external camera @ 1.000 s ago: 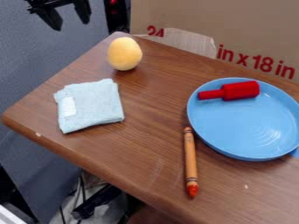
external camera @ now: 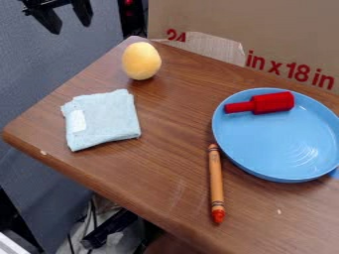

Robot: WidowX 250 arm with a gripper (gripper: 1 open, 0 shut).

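Observation:
The black gripper (external camera: 67, 18) hangs at the top left, off the table's edge, its two fingers apart with nothing visible between them. On the wooden table lie a folded pale blue cloth (external camera: 101, 119) at the left, a yellow egg-shaped object (external camera: 142, 61) toward the back, and an orange crayon (external camera: 216, 184) near the front. At the right, a blue plate (external camera: 276, 150) holds a red cylindrical object with a handle (external camera: 272, 102).
A cardboard box (external camera: 252, 40) stands behind the table (external camera: 159, 169). The middle of the table between cloth, plate and egg is clear. The left edge drops to a grey surface with cables and dark hardware below.
The gripper has shifted slightly left at the top left. The objects on the table have not moved.

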